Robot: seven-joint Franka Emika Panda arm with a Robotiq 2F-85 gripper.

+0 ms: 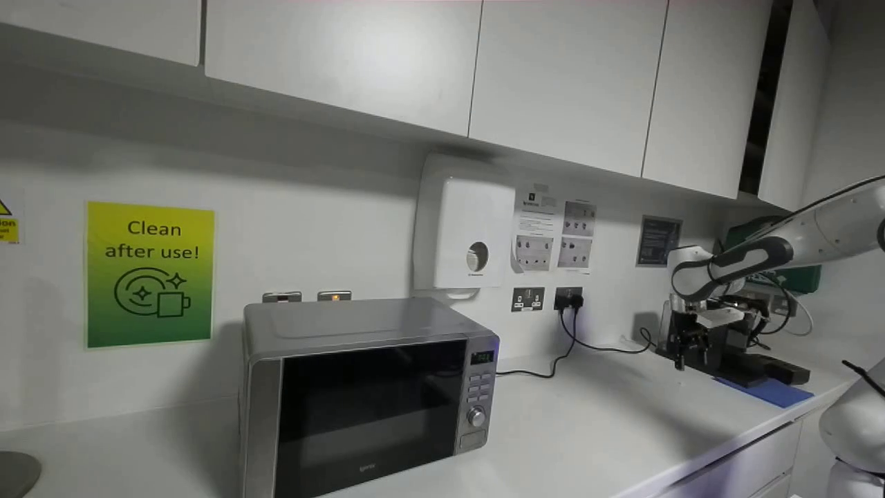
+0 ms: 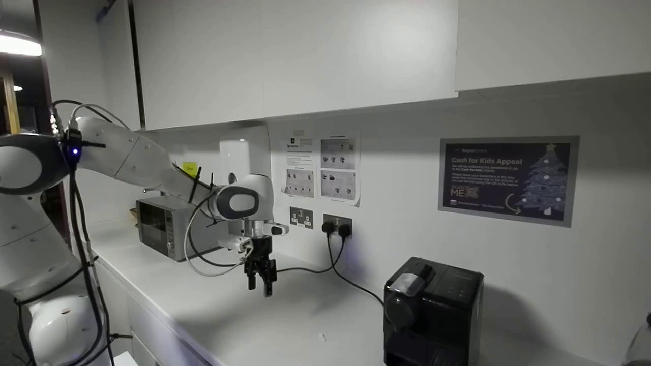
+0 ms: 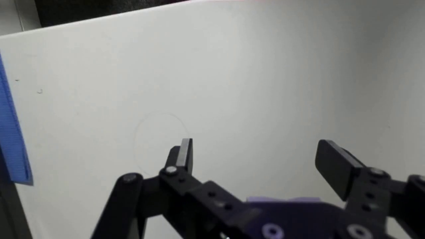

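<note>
Above the white counter my black gripper hangs pointing down, open. In the wrist view the gripper has its fingers wide apart, with only bare counter showing between them. The first exterior view has the gripper in front of the black coffee machine. From the other side, that coffee machine stands to the right of the gripper and apart from it. A grey microwave sits farther along the counter, its door shut.
A blue mat lies by the coffee machine; its edge shows in the wrist view. Black cables run from the wall socket along the back. White cupboards overhang the counter. Between microwave and coffee machine the surface is clear.
</note>
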